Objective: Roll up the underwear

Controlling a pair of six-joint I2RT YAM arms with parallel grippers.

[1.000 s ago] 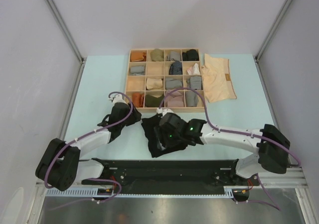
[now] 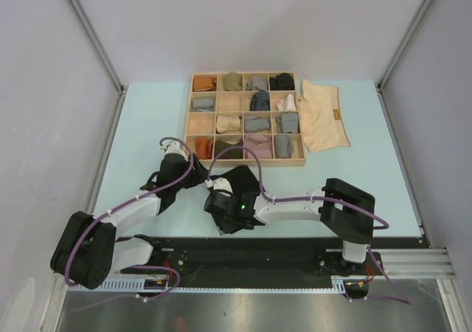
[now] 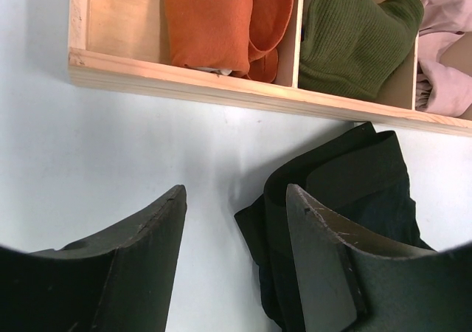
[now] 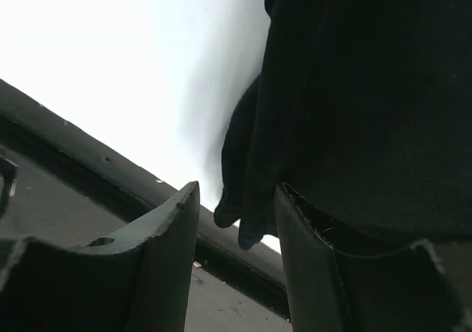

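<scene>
The black underwear (image 2: 240, 178) lies folded at the table's front middle, creased along its left side. In the left wrist view its dark cloth (image 3: 346, 177) is below the organizer, and my left gripper hovers at its left with fingers apart. My right gripper is over the near left corner of the underwear (image 4: 369, 103), fingers part open on either side of a folded edge. In the top view the right arm covers much of the cloth.
A wooden organizer (image 2: 245, 162) with rolled garments in its compartments stands behind the underwear. A beige cloth (image 2: 321, 118) lies at back right. The left and right table areas are mostly clear. The front edge is close under my right gripper.
My right gripper has moved left and toward the front edge, now over the underwear's near left corner. The left arm has barely moved.
</scene>
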